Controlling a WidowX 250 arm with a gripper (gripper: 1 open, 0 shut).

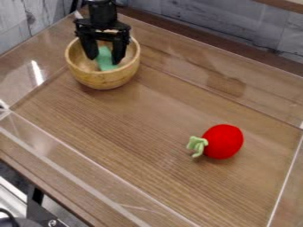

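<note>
A wooden bowl (103, 77) sits at the upper left of the table with a small green object (104, 58) inside it. My black gripper (103, 43) is down in the bowl over the green object, its fingers around or near that object's upper part; I cannot tell whether they touch it or how far they are closed.
A red tomato-like toy (222, 142) with a pale green stem lies at the lower right. The middle of the wooden table (148, 168) is clear. Walls border the back, and a dark curved cable shows at the lower left corner.
</note>
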